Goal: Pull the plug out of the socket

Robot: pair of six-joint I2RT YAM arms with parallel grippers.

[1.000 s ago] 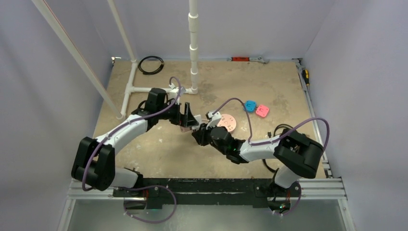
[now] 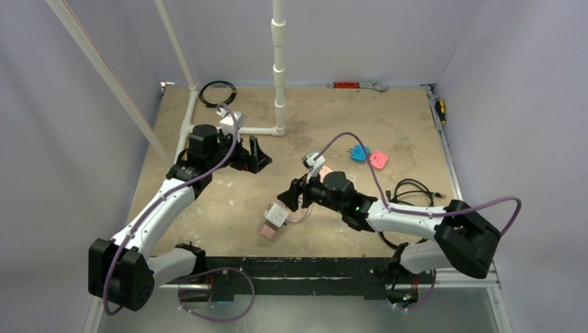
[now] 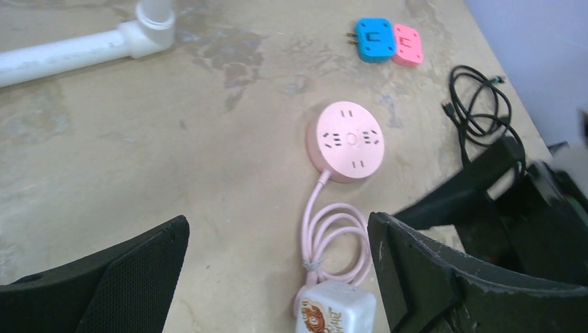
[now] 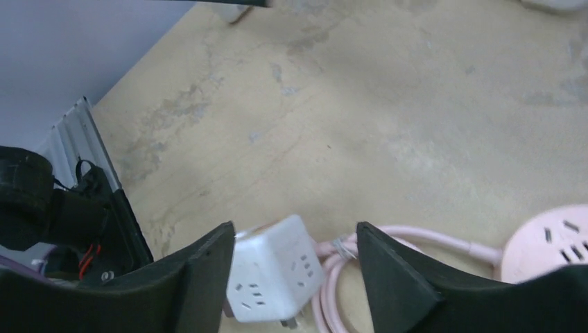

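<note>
A white cube-shaped socket (image 2: 277, 214) lies on the board near the front, with a pinkish-brown plug block (image 2: 268, 230) against its front-left side; I cannot tell how far the block is seated. Its slotted faces show in the right wrist view, where the white socket (image 4: 275, 272) appears beyond the spread fingers of my right gripper. From above, my right gripper (image 2: 292, 201) hovers by the socket's upper right corner, parted, gripping nothing. My left gripper (image 2: 262, 155) is open and empty, up and left of the socket.
A pink cord (image 3: 340, 215) lies coiled beside the socket, leading to a round pink outlet (image 3: 350, 142). Blue (image 2: 359, 153) and pink (image 2: 378, 160) adapters and a black cable (image 2: 414, 186) sit to the right. White pipes (image 2: 279, 104) stand behind; the board's middle left is clear.
The socket and block were between both grippers a second ago; now they lie farther toward the front. My left gripper has backed away left and upward. The right gripper has risen away from the socket.
</note>
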